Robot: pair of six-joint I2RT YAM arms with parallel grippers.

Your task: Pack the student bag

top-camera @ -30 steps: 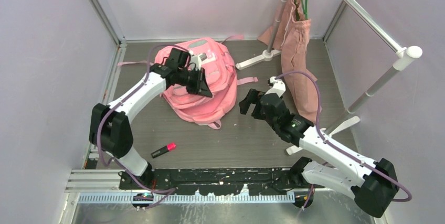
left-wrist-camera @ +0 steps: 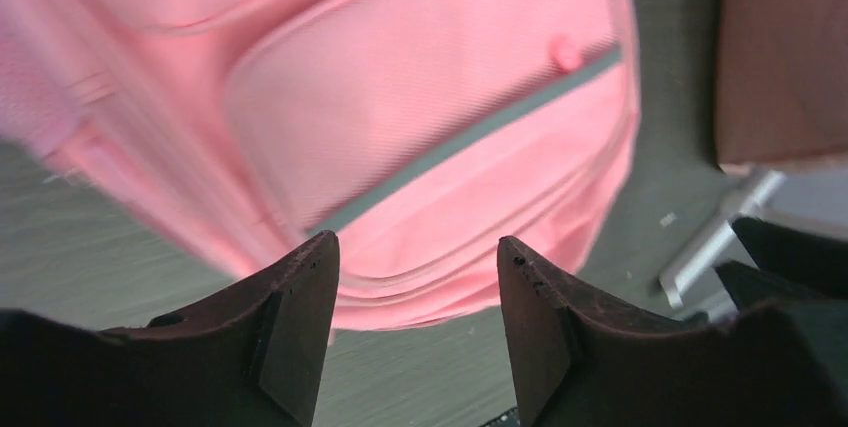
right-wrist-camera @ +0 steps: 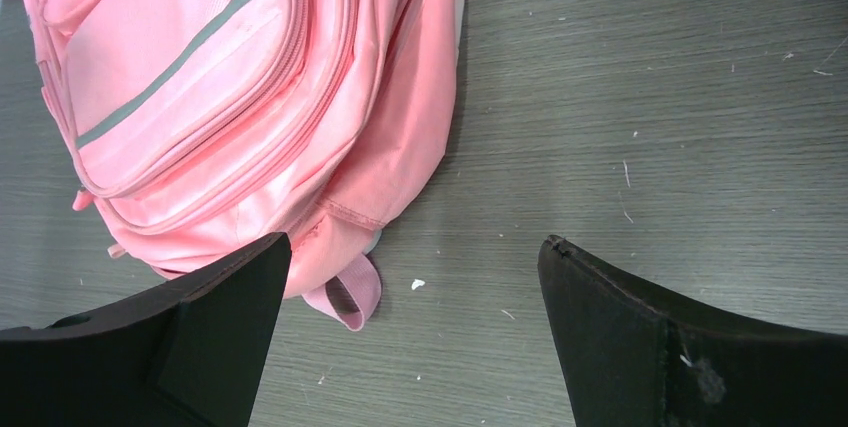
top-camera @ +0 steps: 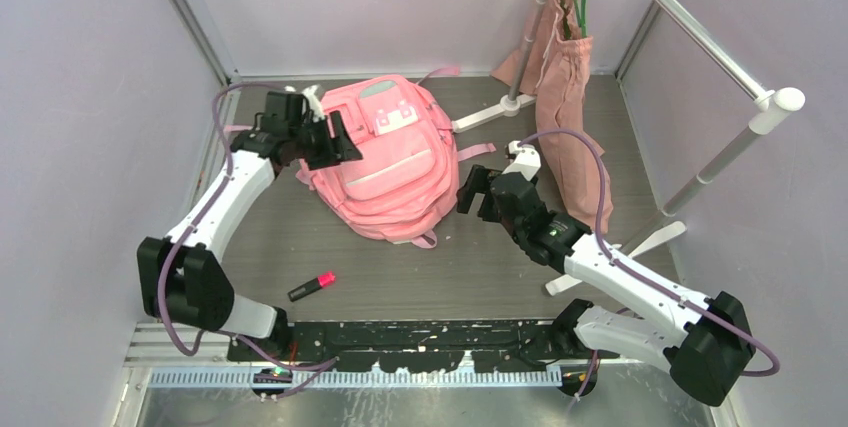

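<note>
A pink backpack (top-camera: 385,182) lies on the grey floor at the centre, front pocket and zips upward, straps spread out. My left gripper (top-camera: 335,142) hangs open over its left part; in the blurred left wrist view nothing is between the fingers. My right gripper (top-camera: 472,194) stands open just right of the bag, empty, with the bag's side (right-wrist-camera: 390,147) and bottom loop to the left in the right wrist view. A black marker with a red end (top-camera: 305,288) lies at the front left.
A metal rack (top-camera: 718,157) stands at the right with pink cloth bags (top-camera: 565,137) hanging from it, one with green straps. Its white feet reach across the floor near the backpack. The floor between backpack and front edge is mostly clear.
My left gripper has swung left over the bag. The backpack shifted slightly right earlier. The right arm has barely moved.
</note>
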